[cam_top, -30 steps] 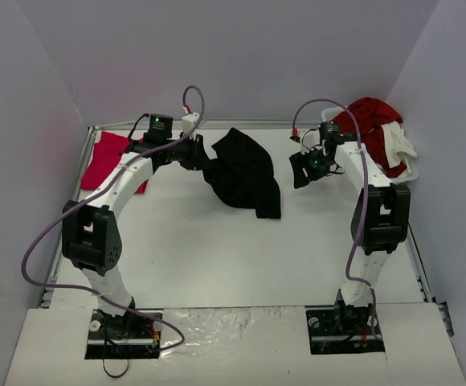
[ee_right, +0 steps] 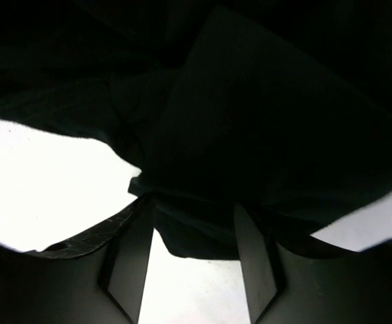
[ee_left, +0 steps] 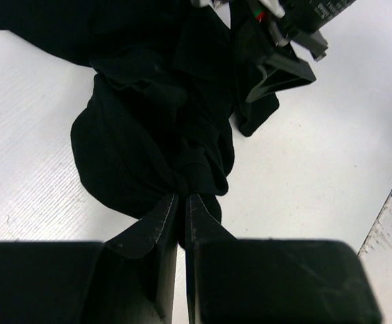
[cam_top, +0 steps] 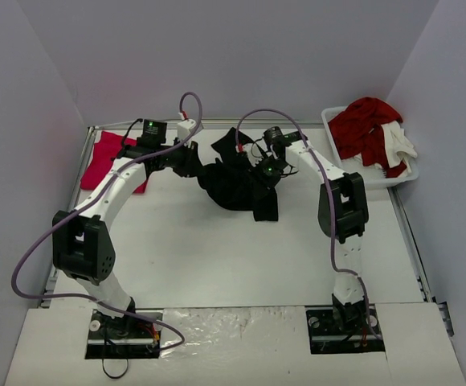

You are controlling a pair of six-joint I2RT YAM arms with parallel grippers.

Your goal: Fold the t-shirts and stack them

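A black t-shirt [cam_top: 231, 189] lies bunched in the middle of the back half of the table. Its left end is pinched in my left gripper, which is shut on the cloth; folds hang from the fingertips in the left wrist view. My right gripper is open over the shirt's right part, and black cloth [ee_right: 250, 135] fills most of the right wrist view beyond its fingers. In the top view the right arm covers part of the shirt. Whether the right fingertips touch the cloth I cannot tell.
A red folded shirt [cam_top: 104, 159] lies at the back left, partly behind the left arm. A white basket [cam_top: 375, 182] with dark red and white cloth [cam_top: 397, 145] stands at the back right. The front of the table [cam_top: 233, 261] is bare.
The right arm has swung left from beside the basket to over the black shirt. My left gripper has shifted slightly left, still with cloth in it.
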